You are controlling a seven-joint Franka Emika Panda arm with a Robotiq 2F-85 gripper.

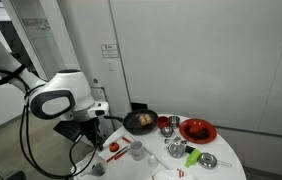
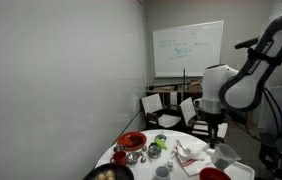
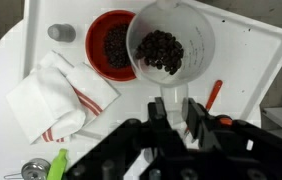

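In the wrist view my gripper is shut on the handle [image 3: 173, 96] of a clear cup [image 3: 207, 58]. Dark beans [image 3: 159, 50] lie inside the cup. Partly beneath the cup's rim in that view sits a red bowl [image 3: 94, 51], also with dark beans in it. In exterior view 2 the clear cup [image 2: 224, 156] hangs close to my gripper [image 2: 215, 143], near a red bowl [image 2: 213, 174]. Exterior view 1 shows the cup [image 1: 98, 168] low at the table's left side, below the arm.
Both bowl and cup appear over a white tray [image 3: 243, 22]. A striped cloth [image 3: 43, 108], a grey cylinder [image 3: 61, 33] and a green bottle [image 3: 58, 165] are nearby. Farther off stand a black pan [image 1: 140, 123], a large red bowl [image 1: 196, 131] and metal pots [image 1: 177, 149].
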